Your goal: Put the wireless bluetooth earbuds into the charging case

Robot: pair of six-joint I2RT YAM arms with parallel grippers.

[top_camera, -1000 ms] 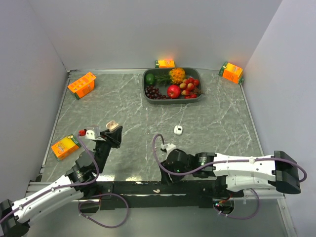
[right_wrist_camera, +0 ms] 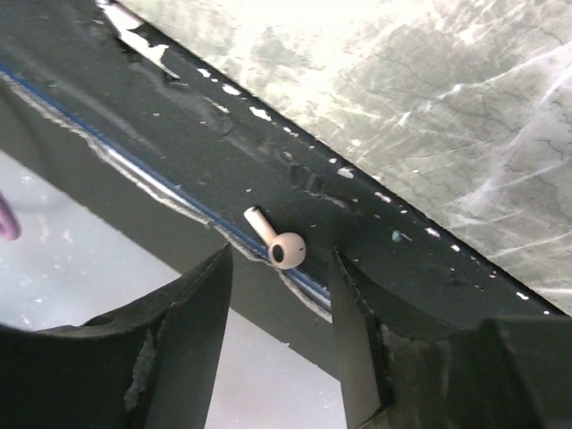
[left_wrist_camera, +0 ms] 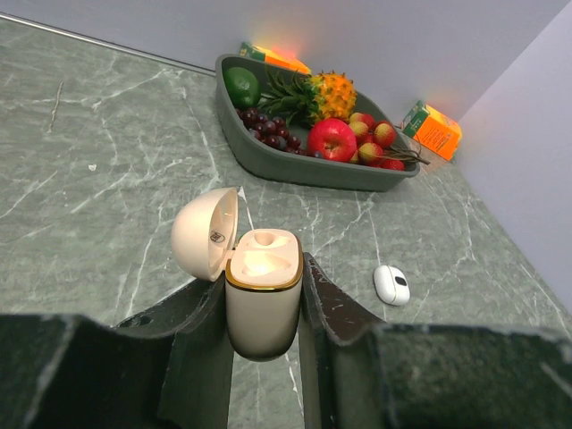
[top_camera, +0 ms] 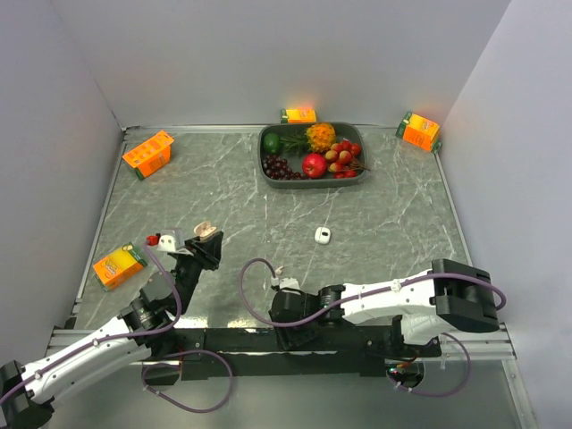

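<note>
My left gripper [top_camera: 204, 247] is shut on the charging case [left_wrist_camera: 264, 304], held upright above the left part of the table with its lid [left_wrist_camera: 204, 234] open. One white earbud [right_wrist_camera: 286, 248] lies on the dark front edge strip beside the marble. My right gripper is over it, its fingers apart on either side just below it in the right wrist view, with nothing seen held. In the top view the right gripper [top_camera: 290, 332] hides that earbud.
A grey tray [top_camera: 277, 181] of fruit stands at the back. Orange boxes [top_camera: 147, 156] stand round the edges. A small white device [top_camera: 323, 235] lies right of centre. The middle of the marble is mostly clear.
My right arm has moved left and toward the front edge, now covering the earbud that showed in the top view. The left gripper with the case has stayed nearly still.
</note>
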